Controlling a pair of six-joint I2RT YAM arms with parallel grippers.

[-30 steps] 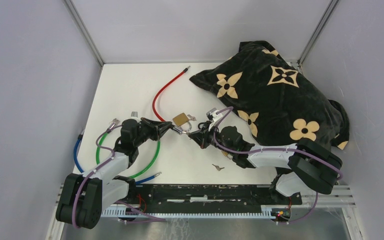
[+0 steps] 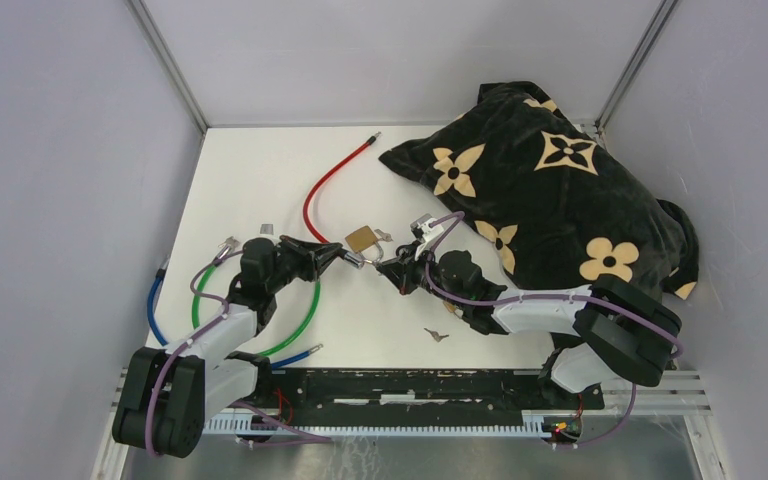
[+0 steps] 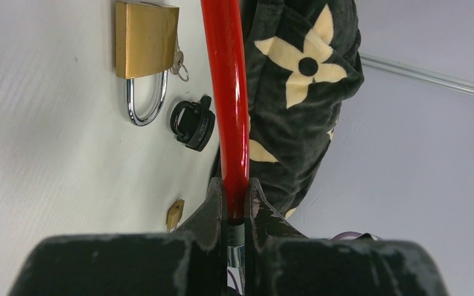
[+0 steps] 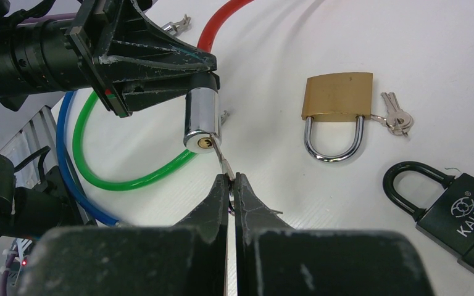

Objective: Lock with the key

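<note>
In the left wrist view a red cable lock [image 3: 227, 92] runs between the fingers of my left gripper, which is shut on it. The right wrist view shows the silver lock cylinder [image 4: 202, 117] hanging below those fingers, its brass keyhole [image 4: 205, 143] facing my right gripper. That gripper is shut on a thin silver key [image 4: 224, 163]. The key's tip overlaps the right side of the cylinder's face, close by the keyhole; whether it sits inside cannot be told. From above, both grippers meet near the table's middle, cylinder [image 2: 353, 259] between them.
A brass padlock [image 4: 338, 95] with keys [image 4: 398, 117] on it and a black padlock [image 4: 463, 219] lie close by on the table. Green cable [image 4: 123, 184] loops at left. A dark cushion [image 2: 550, 190] fills the back right. Loose keys [image 2: 436, 335] lie at the front.
Both arms hold nearly the same pose. At most, the right gripper and the lock cylinder have shifted very slightly.
</note>
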